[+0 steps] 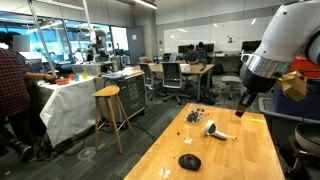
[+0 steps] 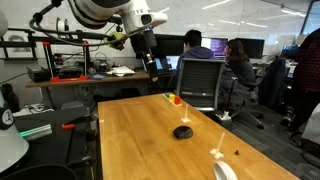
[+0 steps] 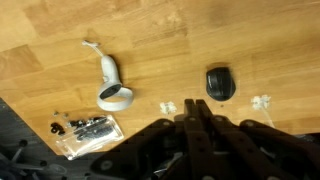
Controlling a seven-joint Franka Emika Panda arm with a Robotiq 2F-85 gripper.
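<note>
My black gripper hangs well above the wooden table, its fingers close together in the wrist view. It looks shut, and I make out nothing between the fingertips. A dark computer mouse lies on the table to the right of the fingers in that view. To their left rests a white controller with a ring. The gripper touches neither. In exterior view 1 the mouse is at the table's near side and the controller lies farther back.
A clear bag of small parts lies near the table edge, with dark bits beside it. Small white pieces are scattered around the mouse. A wooden stool stands beside the table. Much of the tabletop is bare.
</note>
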